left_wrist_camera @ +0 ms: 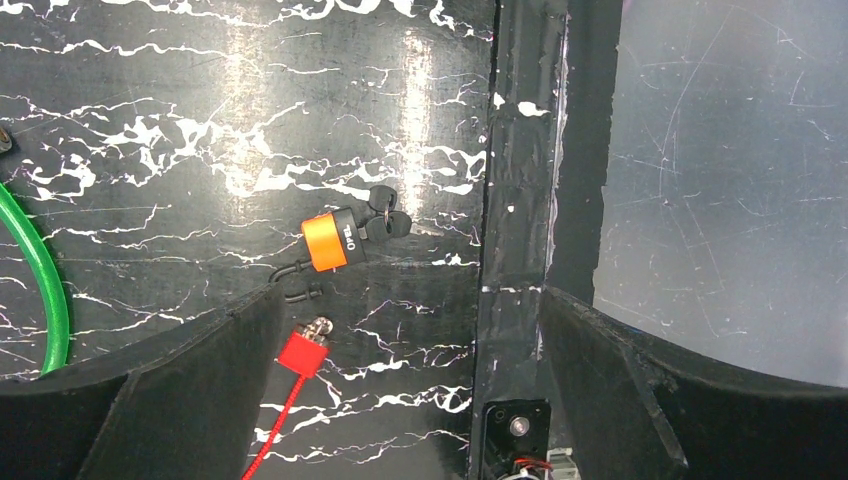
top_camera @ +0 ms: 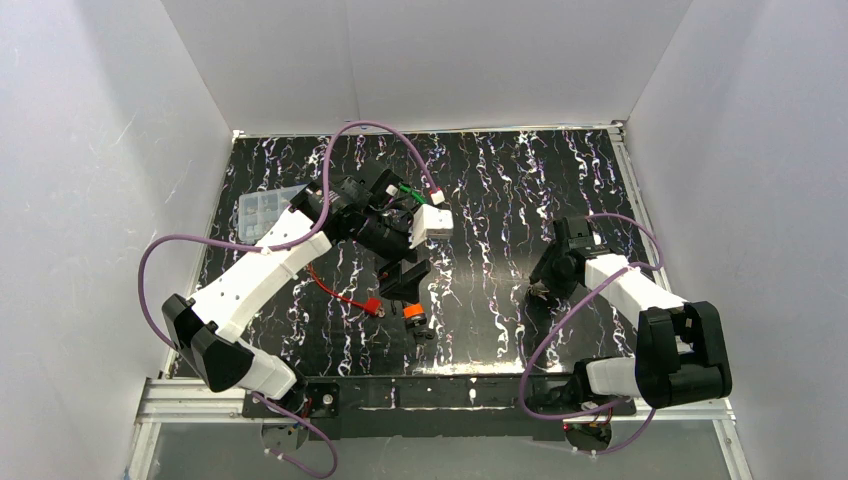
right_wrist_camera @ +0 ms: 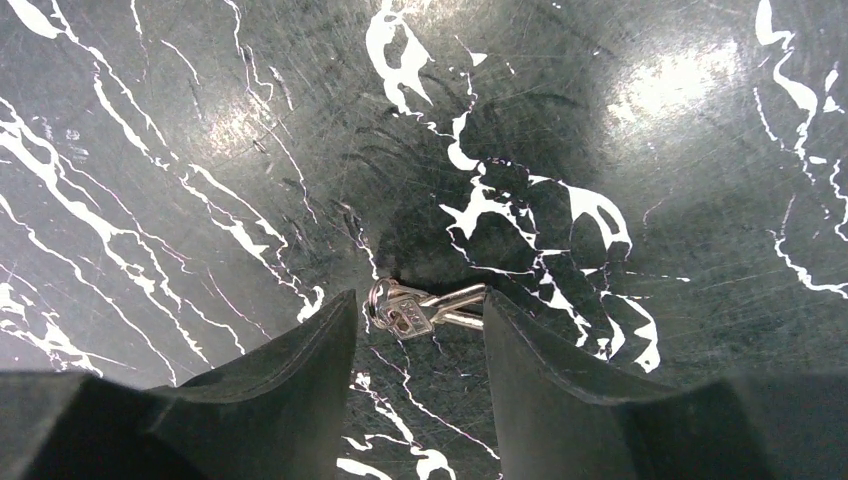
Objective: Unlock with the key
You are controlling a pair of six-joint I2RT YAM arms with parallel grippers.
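Note:
An orange-and-black padlock (left_wrist_camera: 333, 240) lies on the dark table, its black-headed keys (left_wrist_camera: 388, 215) at its keyhole end. My left gripper (top_camera: 403, 282) hangs above the table near it. Its black fingers (left_wrist_camera: 190, 385) are wide apart with nothing gripped. On the right, my right gripper is low over the table. A small silver metal piece (right_wrist_camera: 408, 314) lies across the space between its fingertips, one end meeting the right finger and a slim gap showing at the left one. Whether the piece is gripped or just lies there is unclear.
A red block on a red cable (left_wrist_camera: 303, 354) lies close to the padlock. The green hose (left_wrist_camera: 45, 290) curves farther off. Behind the left arm stands a clear compartment box (top_camera: 262, 212). The table's front edge (left_wrist_camera: 488, 220) runs near the keys. Mid-table is free.

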